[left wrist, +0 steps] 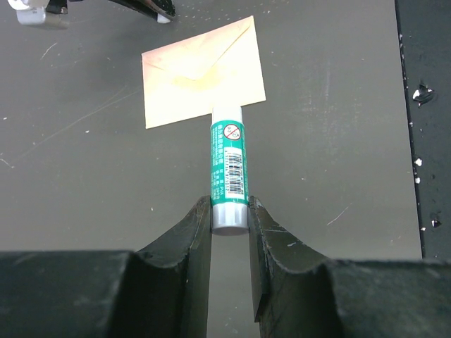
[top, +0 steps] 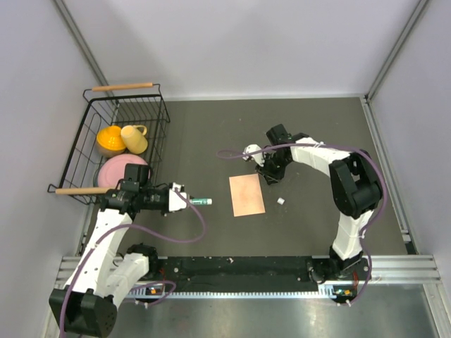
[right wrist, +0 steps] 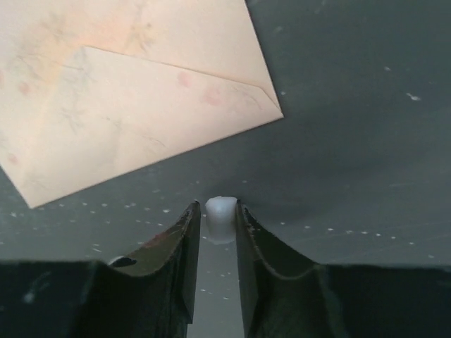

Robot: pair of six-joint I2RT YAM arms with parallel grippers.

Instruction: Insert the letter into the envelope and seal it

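A cream envelope [top: 246, 194] lies flat on the grey table; in the left wrist view the envelope [left wrist: 183, 79] shows its flap side. My left gripper is shut on a green-and-white glue stick [left wrist: 228, 165], held left of the envelope. My right gripper is beside the envelope's upper right corner in the top view, fingers part open. In the right wrist view a small white object [right wrist: 221, 210], apparently the glue stick's cap [top: 280, 201], appears between the fingertips. No separate letter is visible.
A black wire rack [top: 72, 146] with a yellow bowl, yellow mug and pink plate [top: 113, 171] stands at the left. The table's back and right are mostly clear.
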